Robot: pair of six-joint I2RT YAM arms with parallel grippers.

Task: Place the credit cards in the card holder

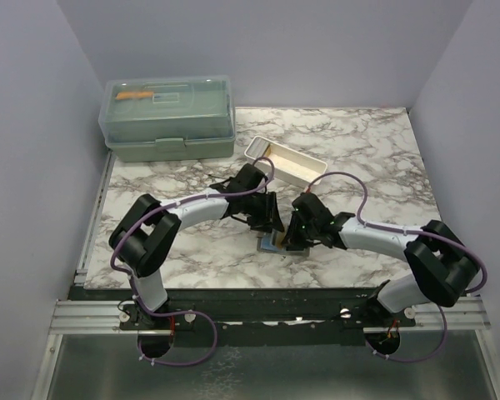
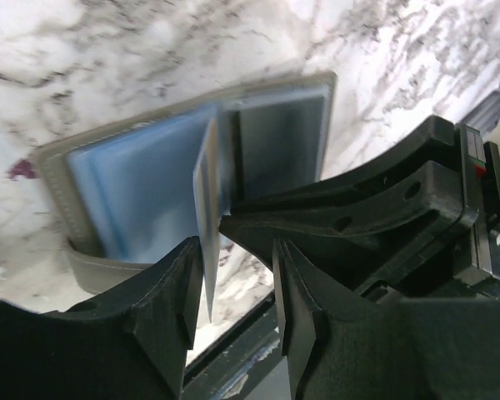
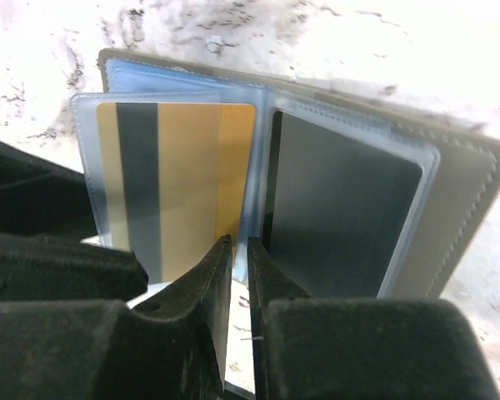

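The card holder (image 1: 265, 245) lies unfolded on the table between both grippers. In the right wrist view, a gold, tan and black card (image 3: 183, 171) sits within the bluish border of a raised clear pocket (image 3: 90, 158); its brighter right strip looks uncovered. That raised piece appears nearly edge-on in the left wrist view. My left gripper has it between its fingers, close to one, with a gap to the other; whether it is gripped I cannot tell. Narrowly open, my right gripper has its tips by the card's lower right corner.
A dark panel (image 3: 342, 204) fills the holder's other half. Behind the arms stand a white tray (image 1: 304, 164) and a green lidded box (image 1: 167, 121). Both grippers are close together over the holder, with bare marble in front and beyond.
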